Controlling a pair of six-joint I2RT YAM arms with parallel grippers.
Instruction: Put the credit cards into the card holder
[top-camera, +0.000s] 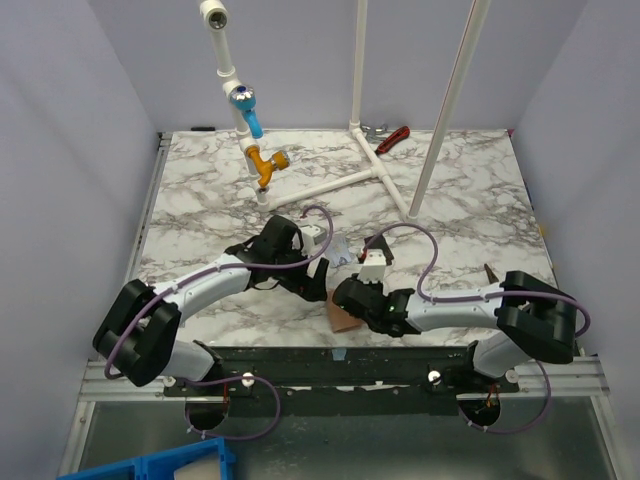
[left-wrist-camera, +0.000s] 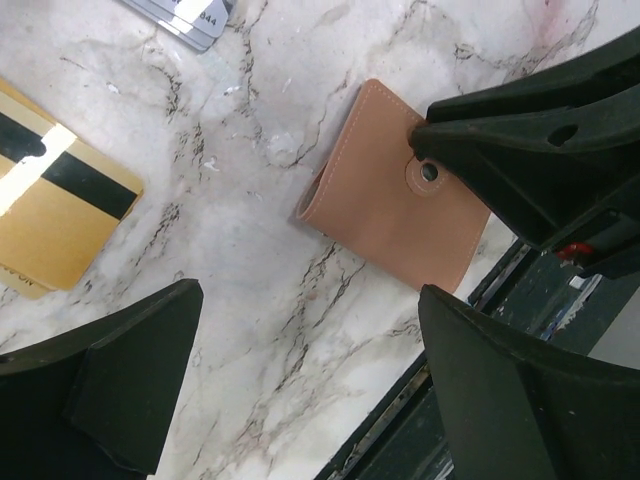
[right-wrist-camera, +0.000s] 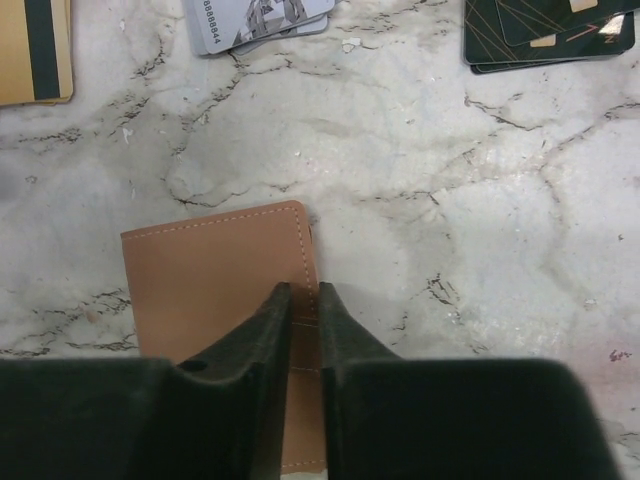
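The brown leather card holder (left-wrist-camera: 390, 200) lies on the marble near the table's front edge. My right gripper is on its edge, fingertips close together; whether leather is between them is unclear. My left gripper is open above the table, left of the holder, with nothing between its fingers. Gold cards (left-wrist-camera: 70, 230) lie in a stack at the left, silver cards (right-wrist-camera: 255, 20) in the middle, and dark green cards (right-wrist-camera: 545, 40) to the right, all behind the holder.
A white pipe frame (top-camera: 320, 188) with an orange tap (top-camera: 265, 165) and a red-handled tool (top-camera: 393, 140) occupies the back. The table's front edge (top-camera: 260, 355) is just below the holder. Open marble lies at both sides.
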